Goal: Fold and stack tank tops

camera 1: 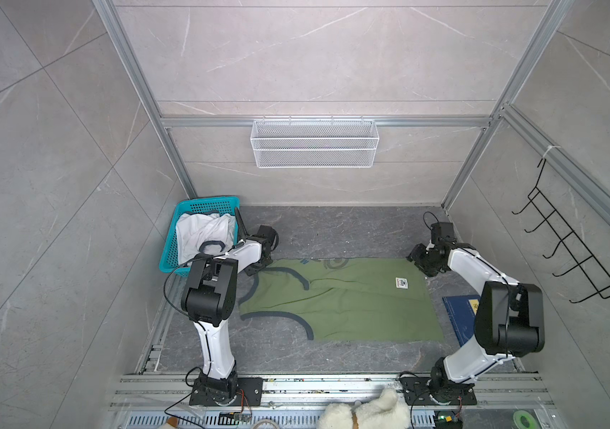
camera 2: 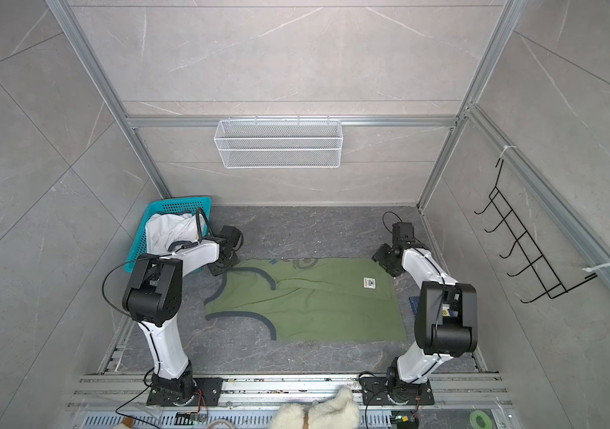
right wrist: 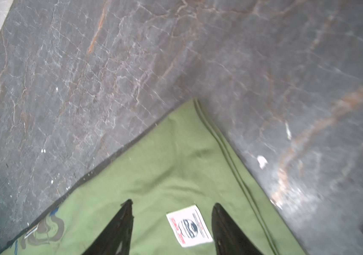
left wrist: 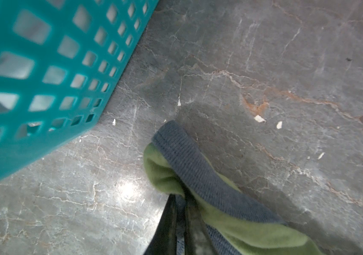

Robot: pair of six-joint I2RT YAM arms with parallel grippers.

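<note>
A green tank top [camera 1: 362, 304] with dark blue-grey trim lies spread across the table, its neck and armholes to the left and its hem to the right. My left gripper is shut on the trimmed shoulder edge [left wrist: 207, 178], and cloth bunches between and around its fingers. Over the hem's far corner stands my right gripper, open, with the white label [right wrist: 190, 226] visible below between its fingers and no cloth held. In the top right view the tank top [camera 2: 333, 307] has a few creases along its middle.
A teal basket [left wrist: 62, 127] stands close beside my left gripper; white cloth [camera 1: 201, 232] lies in it. On the right a blue flat item [camera 1: 458, 318] lies near the right arm. Bare table [camera 1: 347, 225] stretches behind the tank top.
</note>
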